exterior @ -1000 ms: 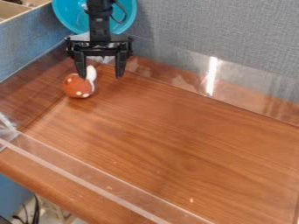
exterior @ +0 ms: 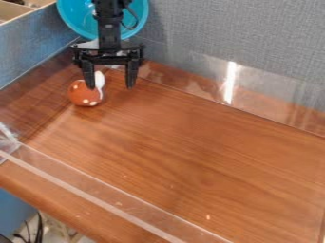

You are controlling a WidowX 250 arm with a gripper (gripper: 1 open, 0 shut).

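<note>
My black gripper (exterior: 110, 76) hangs over the back left corner of the wooden surface, its two fingers apart and pointing down. Just below and beside its left finger lies an orange-red toy with white spots and a white part (exterior: 84, 95), resembling a mushroom. Nothing shows held between the fingers; whether the left finger touches the toy is unclear.
A turquoise bowl (exterior: 137, 19) stands behind the arm. Grey walls (exterior: 241, 47) and clear strips edge the wooden surface (exterior: 203, 161), whose middle and right are bare. A crumpled clear item (exterior: 7, 140) sits at the left edge.
My gripper has come slightly lower since a second ago. The toy lies where it was.
</note>
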